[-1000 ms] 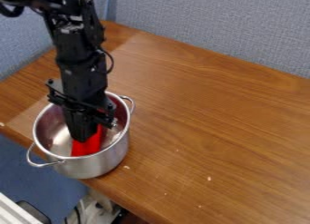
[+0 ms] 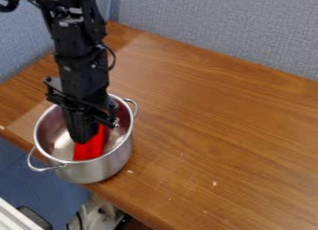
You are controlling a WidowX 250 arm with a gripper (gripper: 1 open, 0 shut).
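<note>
A steel pot (image 2: pixel 104 167) with wire handles stands at the table's front left edge. Inside it lies a red object (image 2: pixel 89 148), partly hidden behind my black gripper (image 2: pixel 85 136). The gripper points down into the pot, its tips just above or against the red object. Its fingers look shut; whether anything is between them cannot be seen clearly.
The wooden table (image 2: pixel 224 122) is clear to the right and behind the pot, apart from small specks near the front. Grey padded walls stand at the back and left. White and metal hardware sits below the table's front left.
My arm and gripper have shifted very slightly within the pot over the last second. The pot stays where it was.
</note>
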